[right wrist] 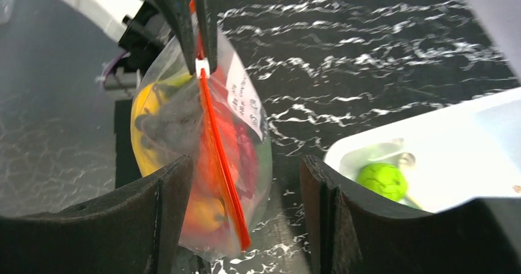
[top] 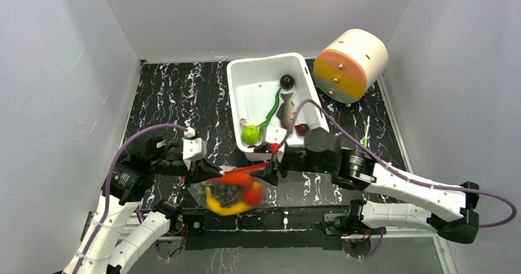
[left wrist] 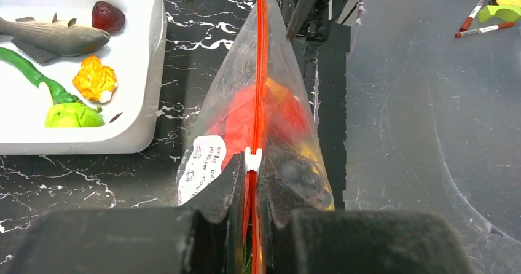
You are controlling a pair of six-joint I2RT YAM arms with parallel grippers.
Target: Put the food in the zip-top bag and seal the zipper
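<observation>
The clear zip top bag point(top: 236, 194) holds yellow, red and dark pieces of food. Its orange zipper strip point(left wrist: 262, 71) runs along the top, with a white slider point(left wrist: 252, 160) on it. My left gripper is shut on the zipper at the slider, one finger on each side. In the right wrist view, my right gripper is open and faces the free end of the orange strip point(right wrist: 236, 215), which lies in the gap without visible contact. A printed white label point(left wrist: 203, 163) shows on the bag.
Behind the bag stands a white bin point(top: 258, 96) with a fish point(top: 287, 109), a green pepper point(top: 271, 109), a lettuce point(top: 250, 134) and other food. A round drawer unit point(top: 350, 65) is at the back right. The left counter is clear.
</observation>
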